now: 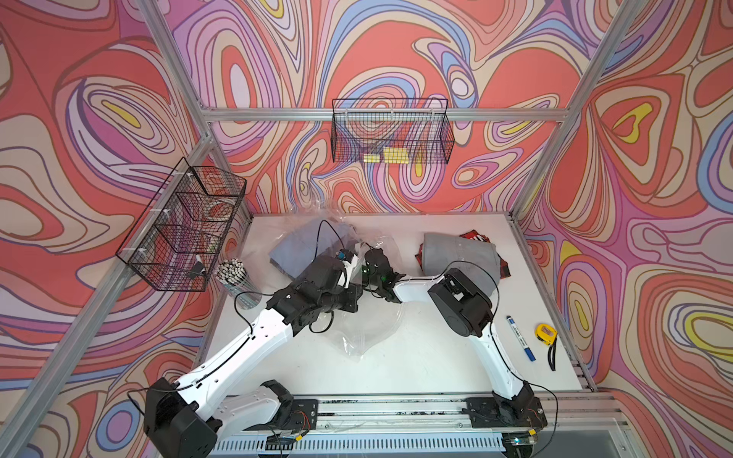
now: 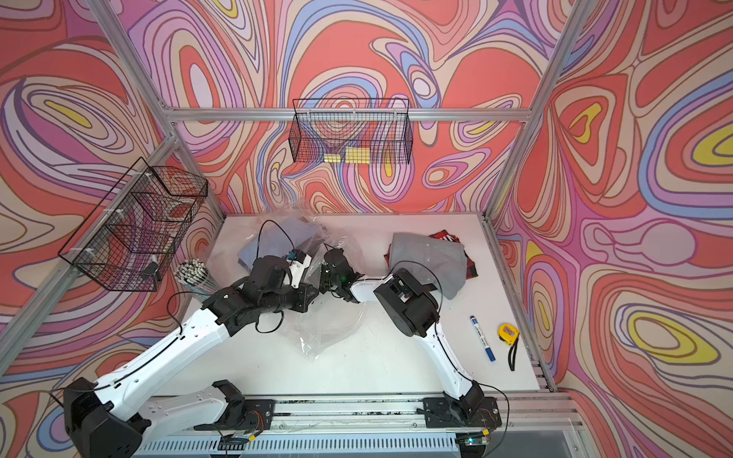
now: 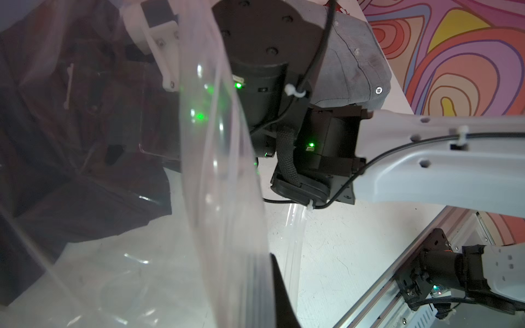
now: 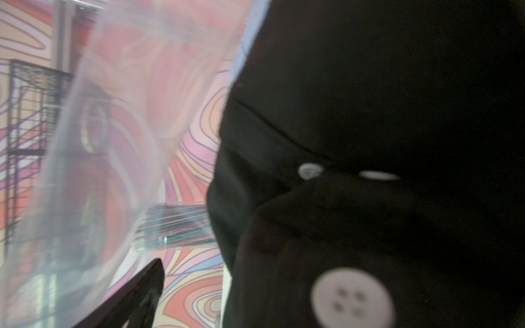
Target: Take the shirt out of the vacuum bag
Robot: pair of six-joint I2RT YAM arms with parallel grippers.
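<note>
A clear vacuum bag (image 1: 355, 336) lies spread over the table's left middle, blue fabric (image 1: 294, 244) at its back. My left gripper (image 1: 347, 282) is over the bag; in the left wrist view it is shut at the bag's upright plastic edge (image 3: 224, 180), its tips mostly hidden behind it. My right gripper (image 1: 370, 274) reaches into the bag's middle from the right. In the right wrist view black cloth with white buttons (image 4: 372, 109) fills much of the picture, close up beside one dark finger (image 4: 131, 300); whether it is between the fingers is hidden.
A grey folded cloth (image 1: 450, 252) over red fabric lies at the back right. A marker (image 1: 519, 336) and tape measure (image 1: 545, 333) are at the right edge. A holder of white-tipped items (image 1: 236, 282) stands at left. The front middle is clear.
</note>
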